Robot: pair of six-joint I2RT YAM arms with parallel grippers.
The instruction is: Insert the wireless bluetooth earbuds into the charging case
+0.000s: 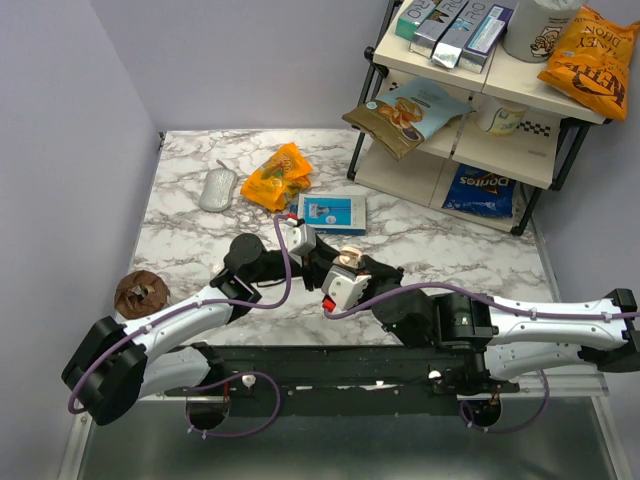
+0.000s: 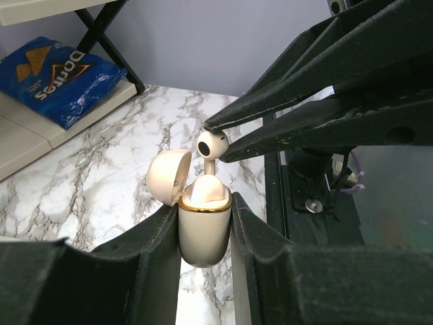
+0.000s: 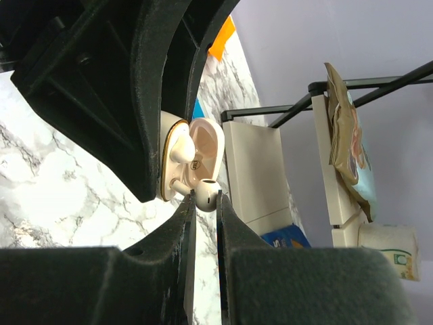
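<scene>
The white charging case (image 2: 203, 233), with a gold rim and its lid (image 2: 168, 176) swung open, is clamped upright between the fingers of my left gripper. One rounded white bud (image 3: 183, 149) sits low in the case. Beside it, a second earbud (image 2: 213, 144) stands up, its stem reaching down to the case opening and its head well above the rim. The fingertips of my right gripper lie on either side of that head, close against it; whether they grip it is unclear. From above, both grippers meet around the case (image 1: 350, 257).
A blue box (image 1: 333, 213), an orange packet (image 1: 279, 177) and a grey pouch (image 1: 218, 188) lie behind the arms. The shelf (image 1: 470, 150) stands at the back right, with a Doritos bag (image 1: 481, 191) on its lowest level.
</scene>
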